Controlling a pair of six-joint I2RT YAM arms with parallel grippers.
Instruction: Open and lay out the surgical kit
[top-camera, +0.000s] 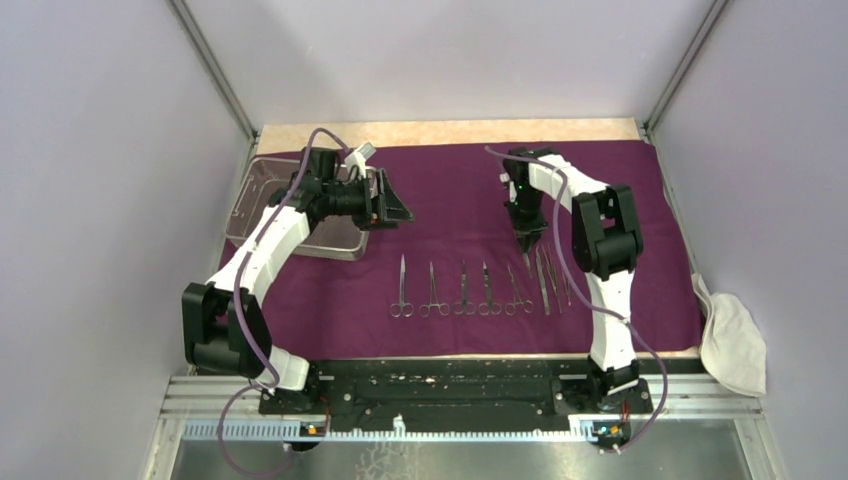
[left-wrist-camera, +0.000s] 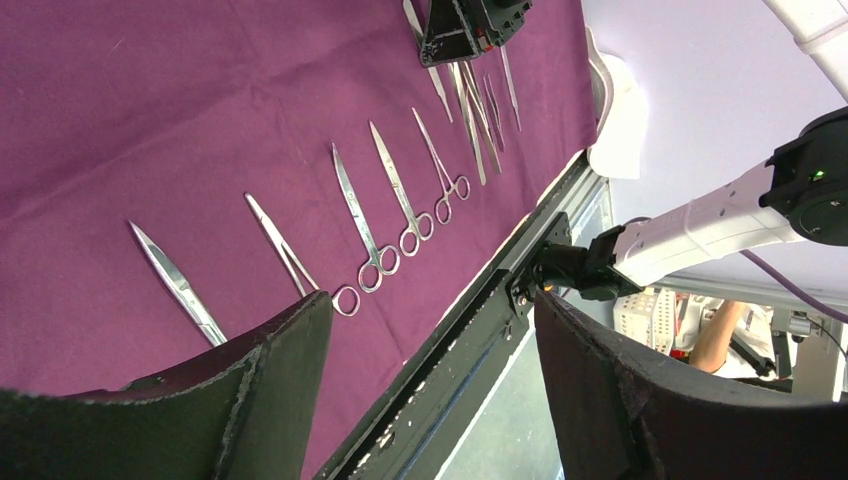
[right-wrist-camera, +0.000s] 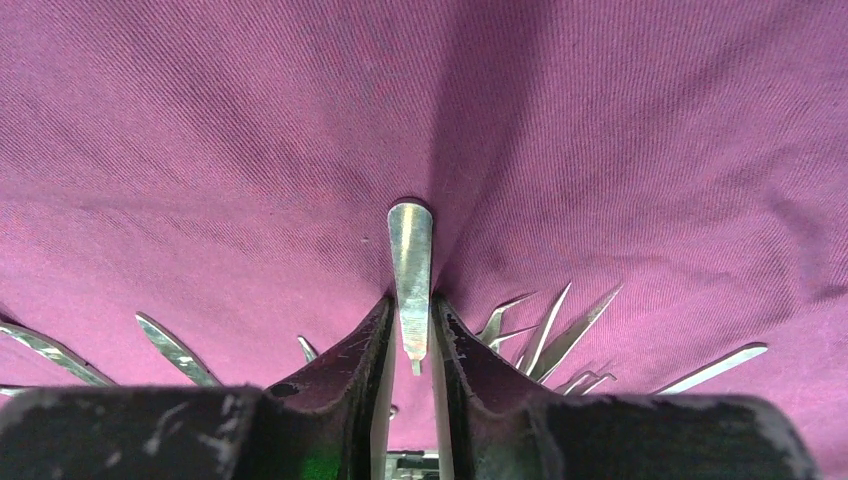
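Scissors and clamps (top-camera: 463, 300) lie in a row on the purple cloth (top-camera: 450, 190), with several slim instruments (top-camera: 545, 295) to their right. My right gripper is low on the cloth, left of the slim group in the top view; a flat steel handle (right-wrist-camera: 410, 250) lies between its narrowly spaced fingertips, and I cannot tell whether they grip it. My left gripper hangs open and empty over the cloth beside the steel tray.
The steel tray (top-camera: 245, 200) sits at the left under my left arm. A white towel (top-camera: 730, 350) lies off the cloth at the right. The back middle of the cloth is clear.
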